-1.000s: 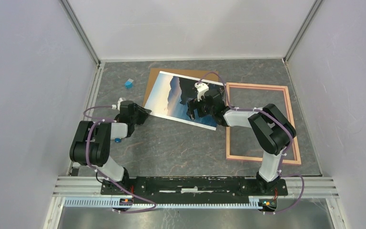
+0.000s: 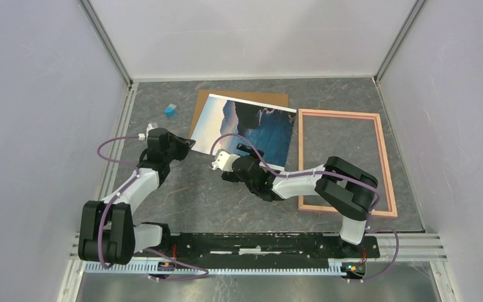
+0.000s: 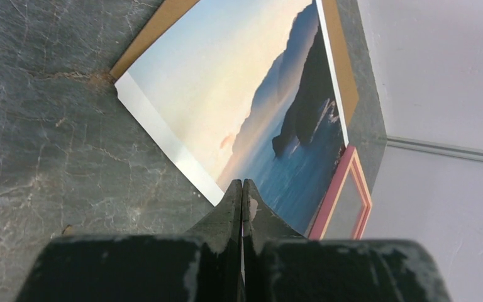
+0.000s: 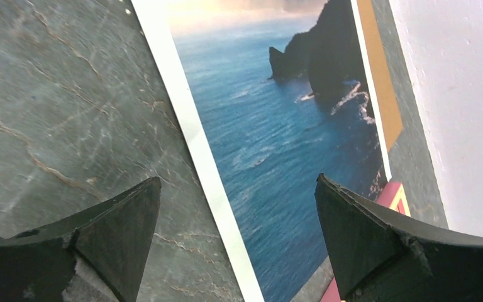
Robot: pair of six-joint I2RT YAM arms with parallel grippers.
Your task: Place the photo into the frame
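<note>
The seascape photo (image 2: 270, 135) with white borders lies askew on a brown board (image 2: 270, 99). At its right stands the empty wooden frame (image 2: 339, 114), the photo's right end meeting the frame's left side. Close to the photo's front left corner is my left gripper (image 2: 192, 143). Its fingertips (image 3: 234, 195) are shut over the photo's front border in the left wrist view, and nothing clearly shows between them. My right gripper is open above the photo's front edge, one finger over the picture and the other over the table. Contact with the photo cannot be told.
A small blue block (image 2: 170, 110) lies at the back left. Bare grey table (image 2: 207, 201) extends in front of the photo. My right arm (image 2: 346, 182) crosses the frame's front left part. White walls close in the sides and back.
The right gripper has moved left and toward the front, from above the picture to its front edge. My left gripper has shifted slightly left and back. The photo has hardly moved.
</note>
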